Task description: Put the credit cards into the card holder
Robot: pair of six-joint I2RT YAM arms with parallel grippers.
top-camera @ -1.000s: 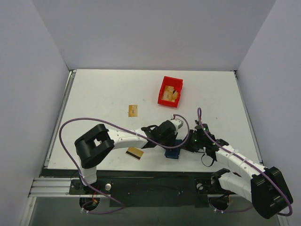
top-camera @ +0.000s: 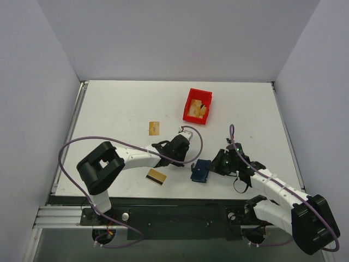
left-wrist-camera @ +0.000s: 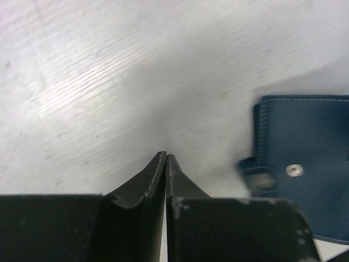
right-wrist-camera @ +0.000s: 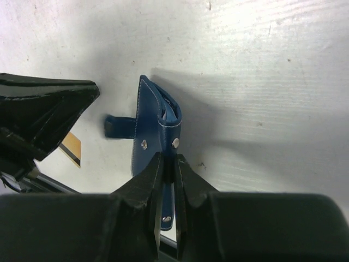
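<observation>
The dark blue card holder [top-camera: 199, 173] stands near the table's front edge, with my right gripper shut on it; its snap and folded layers show in the right wrist view. My left gripper is just left of the holder [left-wrist-camera: 311, 164], its fingertips together with nothing seen between them. A gold card [top-camera: 154, 127] lies mid-left, and a gold-and-black card [top-camera: 156, 176] lies near the front, below my left arm.
A red box [top-camera: 204, 94] with cards inside sits at the back centre. The table is bare at the back left and back right.
My left gripper has moved left, away from the card holder, uncovering more of it in the top view. The right gripper stays at the holder.
</observation>
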